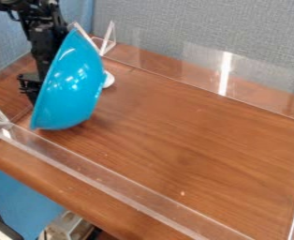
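A glossy light blue bowl (67, 84) stands tilted on its side at the left of the wooden table, its outside toward the camera. The black arm reaches down behind it from the top left, and the gripper (31, 86) is at the bowl's left side, mostly hidden by it; whether its fingers touch the bowl cannot be seen. A white round object (107, 81) lies partly hidden behind the bowl.
Clear low walls edge the table, with white struts at the left corners. A grey panel (213, 37) stands behind. The middle and right of the table are empty.
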